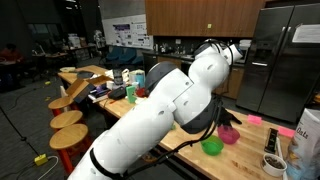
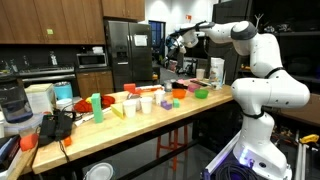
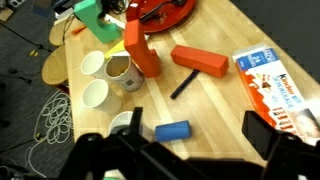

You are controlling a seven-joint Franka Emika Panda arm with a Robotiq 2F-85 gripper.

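Observation:
My gripper is open in the wrist view, its two dark fingers wide apart at the lower edge. Between and below them, on the wooden table, lies a small blue block. A dark thin stick rests farther up. Beyond it are a red-orange block lying flat and an upright red-orange block. White cups and a tan-filled cup stand to the left. Nothing shows held between the fingers. Both exterior views show the raised white arm, but its fingertips are too small to make out.
A red bowl with dark items and a green object are at the far side. A red-and-white packet lies to the right. Cables hang beyond the left table edge. Bare wood shows around the blue block.

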